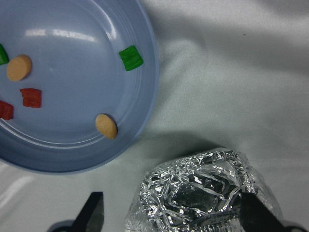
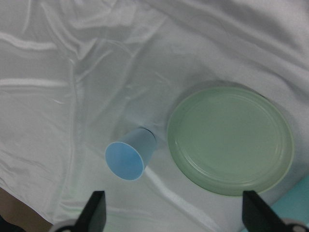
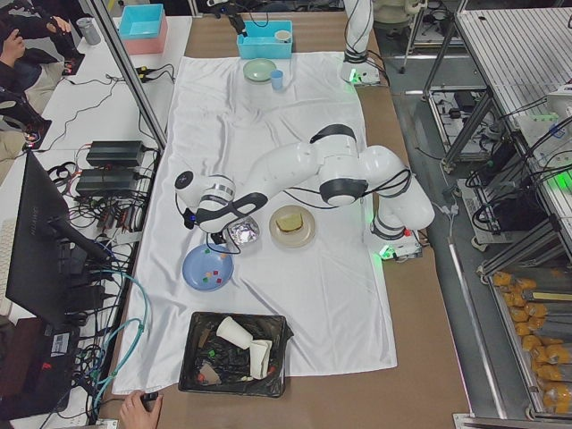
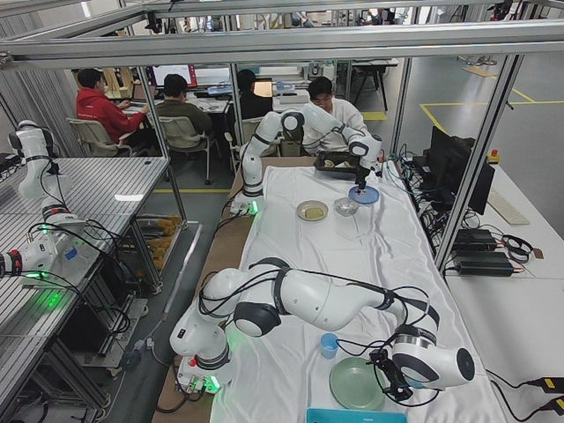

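Note:
My left gripper hangs open over a crumpled foil-covered bowl (image 1: pixel 193 193), beside a blue plate (image 1: pixel 72 125) holding small red, green and tan pieces. In the camera left view the bowl (image 3: pixel 244 231) sits between the blue plate (image 3: pixel 207 273) and a beige plate (image 3: pixel 292 239) with a yellow item (image 3: pixel 290 223). My right gripper is open above the cloth near a green plate (image 2: pixel 227 140) and a light blue cup (image 2: pixel 130 154) at the other end of the table.
A black lined bin (image 3: pixel 197 375) with white items stands at the near end. A blue container (image 3: pixel 255 49) is at the far end. Monitors and cables line the left side. The middle of the cloth is clear.

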